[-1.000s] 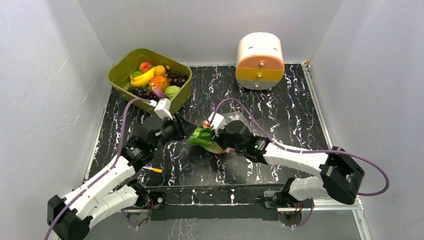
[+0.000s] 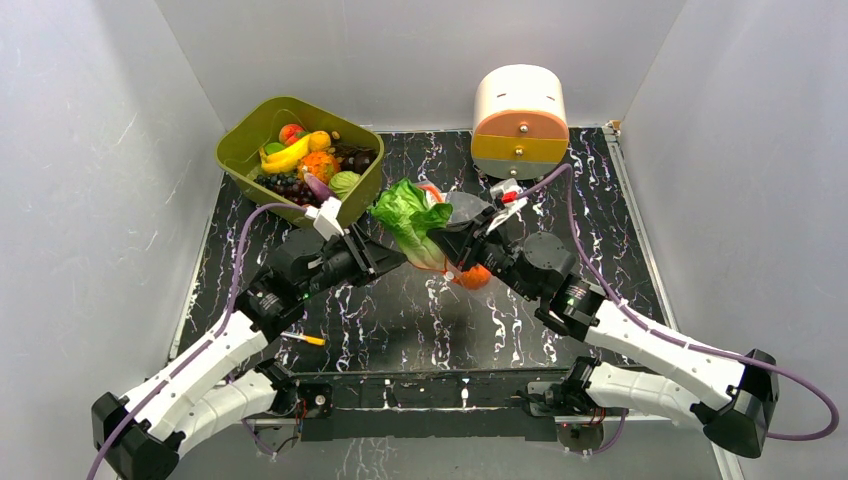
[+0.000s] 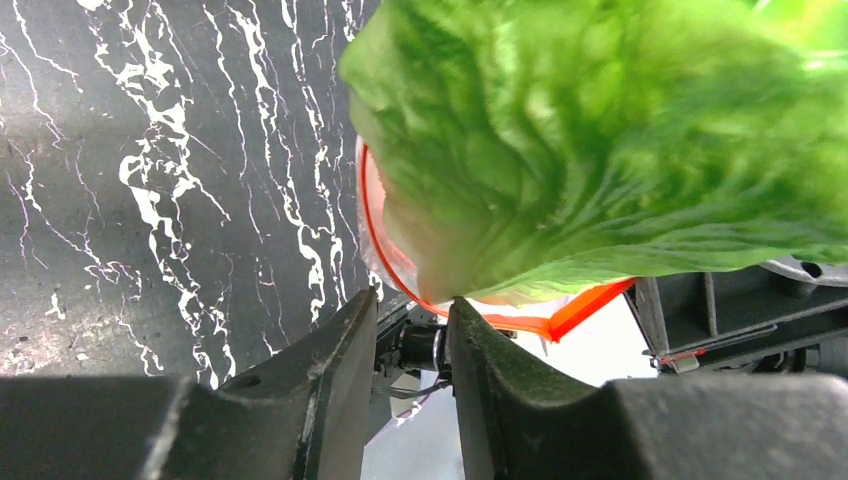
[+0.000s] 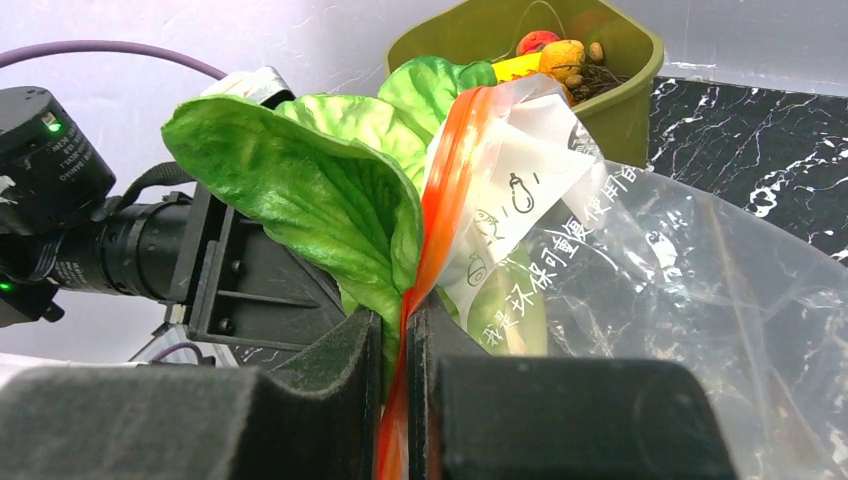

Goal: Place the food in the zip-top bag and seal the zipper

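A clear zip bag (image 4: 640, 260) with an orange zipper strip (image 4: 455, 190) hangs from my right gripper, which is shut on that strip. Leafy green lettuce (image 2: 408, 218) pokes out of the bag's mouth on the left, its lower part inside. An orange item (image 2: 473, 277) shows by the bag's lower end in the top view. My left gripper stands partly open right at the mouth, below the lettuce. Behind the gap of its fingers runs the orange rim; whether any of it lies between them, I cannot tell.
A green bin (image 2: 372, 190) of toy fruit and vegetables stands at the back left, close to my left arm. At the back right is a small drawer box (image 2: 520, 120). An orange-and-white pen (image 2: 310, 340) lies at front left. The table's front middle is clear.
My right arm has swung back and turned, carrying bag and lettuce, so more leaf shows. The left gripper came in to the bag's mouth.
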